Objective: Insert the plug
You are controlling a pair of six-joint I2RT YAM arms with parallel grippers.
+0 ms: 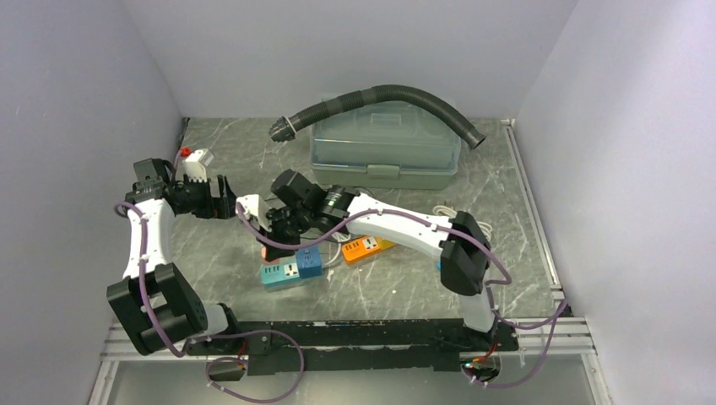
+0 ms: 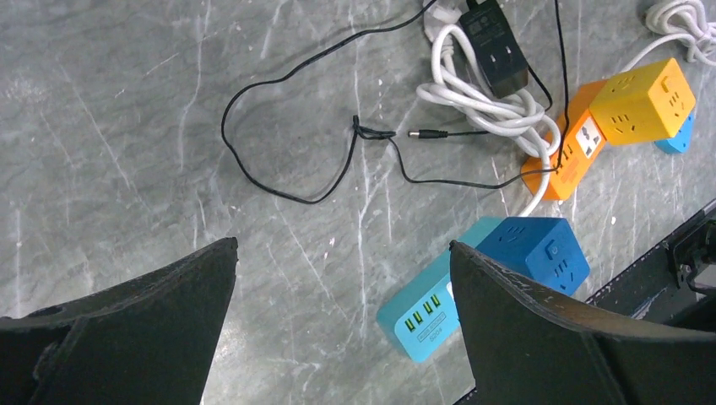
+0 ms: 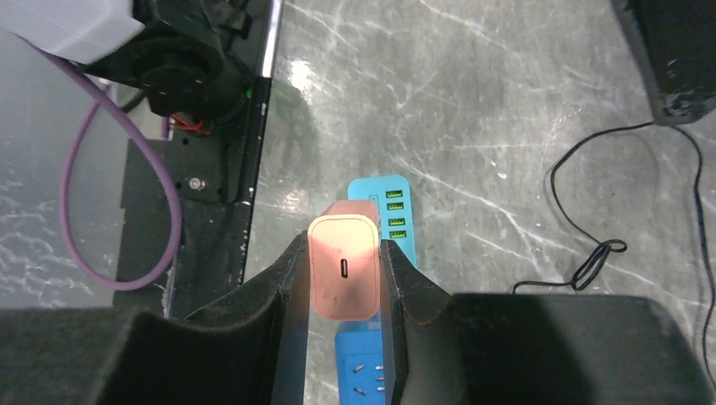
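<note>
A salmon-pink plug (image 3: pixel 344 274) sits between the fingers of my right gripper, which is shut on it and touches both sides. A dark slot shows on its outward face. Beyond it lies the teal power strip (image 3: pixel 390 196), partly hidden by the plug. From above, the plug (image 1: pixel 265 252) appears over the strip's left end; any contact cannot be told. A blue cube (image 1: pixel 309 262) sits on the strip's right end. My left gripper stands open and empty, up and to the left of the strip.
An orange strip (image 2: pixel 581 135) with a yellow cube (image 2: pixel 643 99) lies right of the teal one. A black adapter (image 2: pixel 496 46), its thin cord and a white cable bundle lie behind. A green bin (image 1: pixel 384 156) bears a black hose (image 1: pixel 388 91).
</note>
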